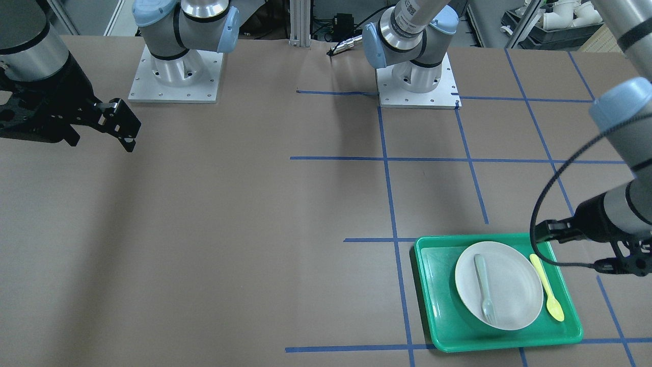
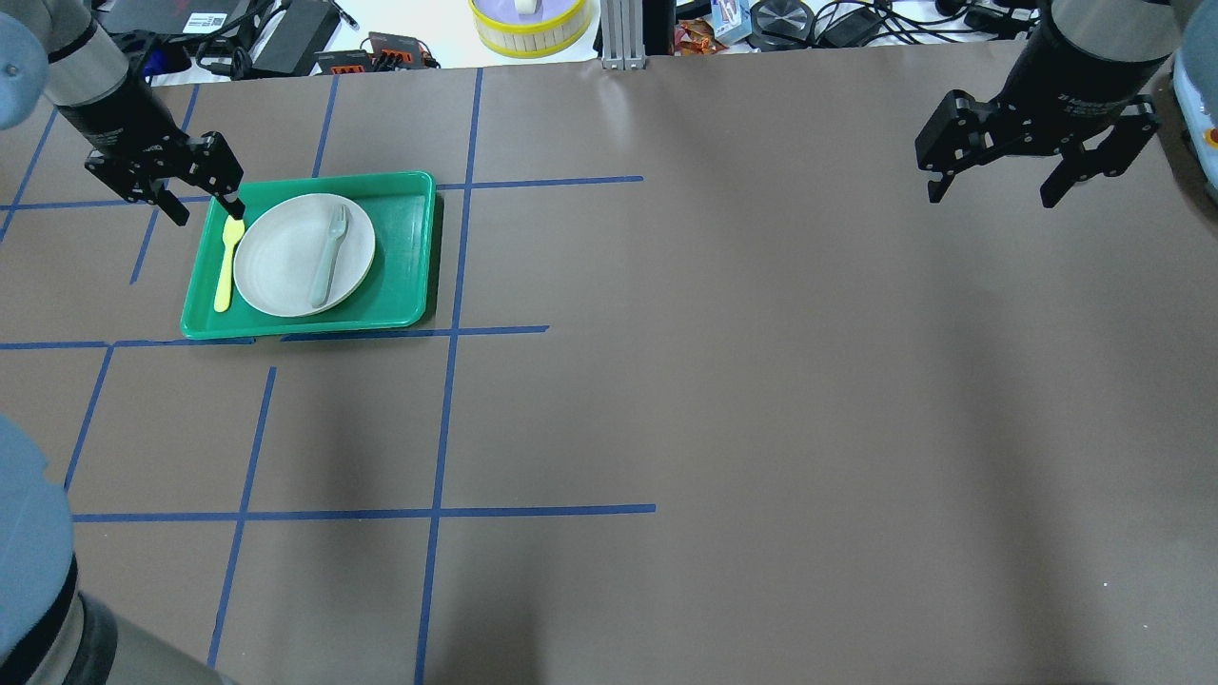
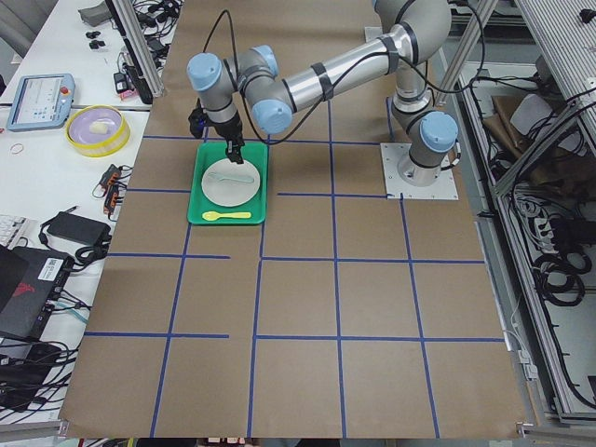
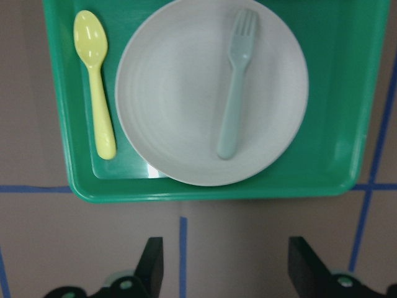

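A green tray (image 1: 440, 293) holds a white plate (image 1: 513, 287) with a pale mint fork (image 1: 483, 278) lying on it; a yellow spoon (image 1: 550, 299) lies beside the plate. In the left wrist view, my gripper has its two fingers wide apart with nothing between them, and the plate (image 4: 167, 112), fork (image 4: 232, 105) and spoon (image 4: 99, 118) lie beyond them. In the top view my gripper (image 2: 206, 215) hangs by the tray's spoon-side corner.
Other robot arms stand around the table, including a second black gripper (image 2: 993, 194) at the top right of the top view. The table (image 2: 799, 377) is bare across its middle, marked with blue tape lines.
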